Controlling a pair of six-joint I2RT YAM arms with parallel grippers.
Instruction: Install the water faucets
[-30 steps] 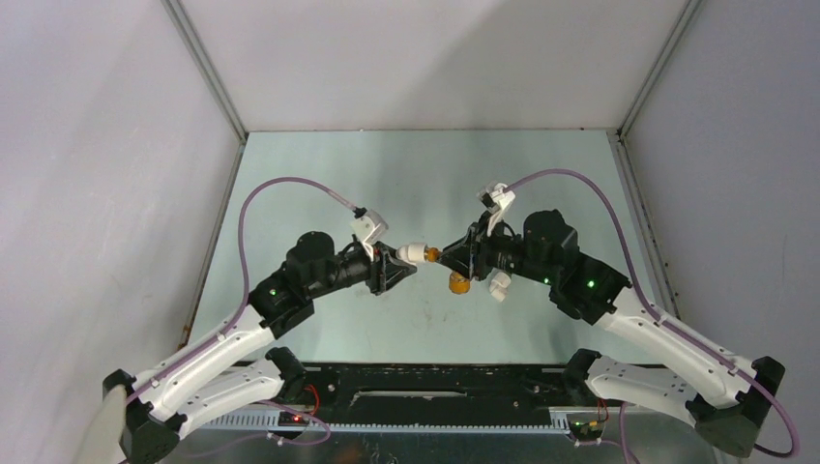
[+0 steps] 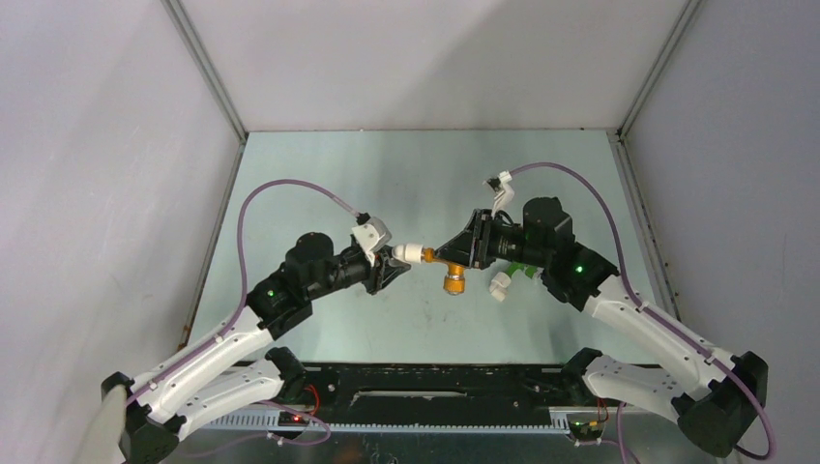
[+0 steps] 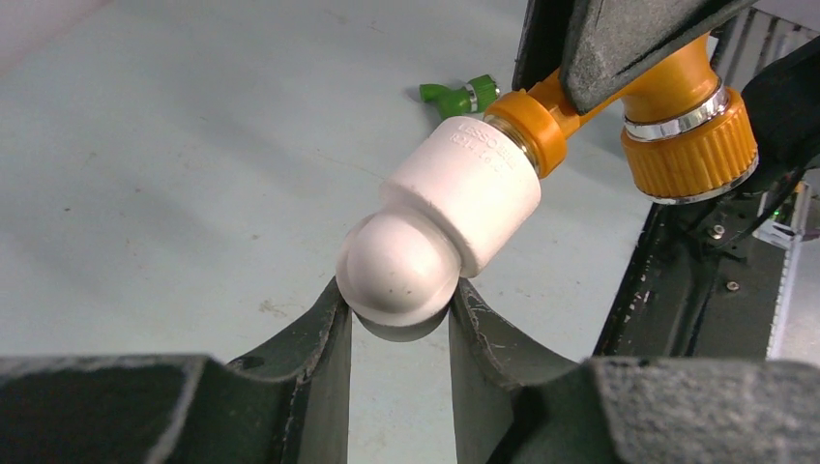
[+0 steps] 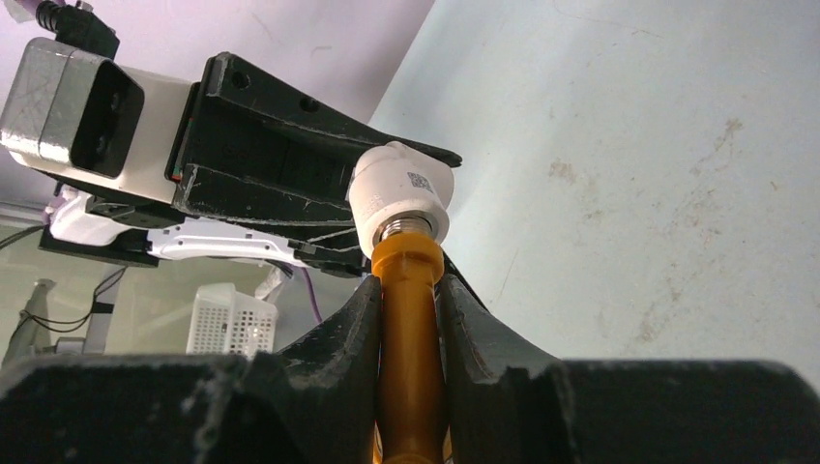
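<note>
A white fitting (image 2: 409, 253) is joined end to end with an orange faucet (image 2: 454, 280), held in the air between the arms. In the left wrist view, the fitting's rounded end (image 3: 396, 261) sits between the fingers of my left gripper; whether they grip it firmly is unclear. The faucet's knob (image 3: 688, 159) hangs toward the front. In the right wrist view my right gripper is shut on the orange faucet's body (image 4: 408, 377), with metal threads showing where it enters the white fitting (image 4: 392, 188).
A green faucet (image 3: 454, 100) lies on the table (image 2: 367, 174), joined to a white fitting (image 2: 500, 285), at the right, partly beneath the right arm. The table's middle and back are clear; walls bound it on three sides.
The right arm and orange faucet have shifted slightly left and rotated a little; the left gripper and white fitting have moved slightly left.
</note>
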